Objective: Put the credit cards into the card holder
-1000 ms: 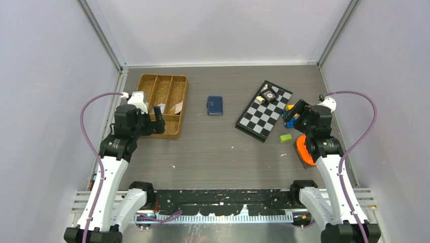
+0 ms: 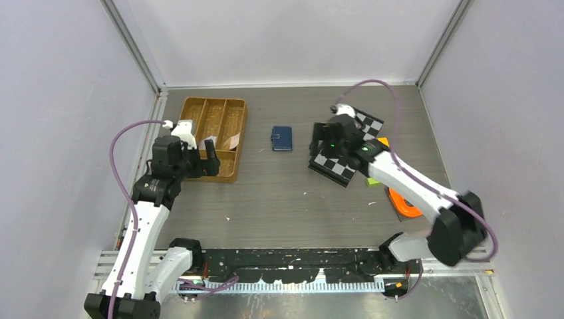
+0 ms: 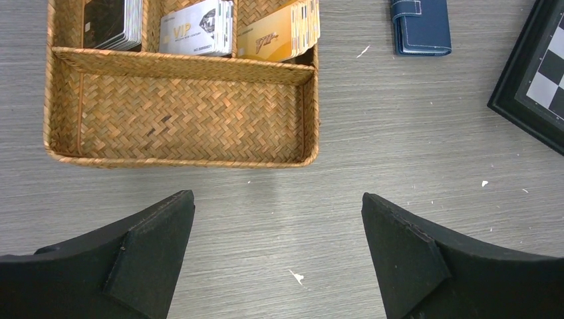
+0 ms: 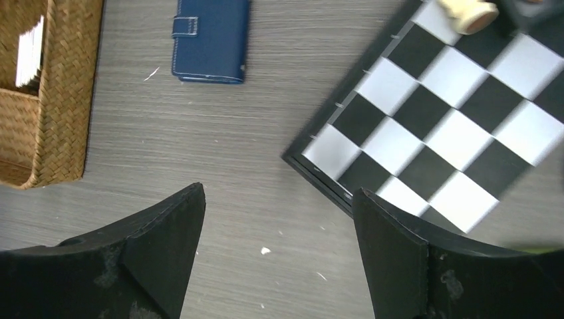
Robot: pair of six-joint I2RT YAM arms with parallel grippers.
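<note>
The navy card holder (image 2: 282,138) lies closed on the table between the two arms, its strap on the left side. In the left wrist view, three stacks of cards stand in the upper compartments of the woven basket (image 3: 182,161): dark cards (image 3: 112,25), silver VIP cards (image 3: 197,28) and gold cards (image 3: 279,32). Over the basket's lower left part in the top view is my left gripper (image 2: 211,159), open and empty. My right gripper (image 2: 318,139) hangs open above the left part of the chessboard, right of the card holder, with nothing between its fingers.
The chessboard (image 4: 425,133) lies angled on the right, with a small cream piece (image 4: 473,16) on it. Near it are a green block (image 2: 373,182) and an orange object (image 2: 404,203). Bare table stretches in front of the card holder.
My right arm has swung left from beside the chessboard to over it, toward the card holder. The left arm is almost still. Card holder and basket have stayed in place.
</note>
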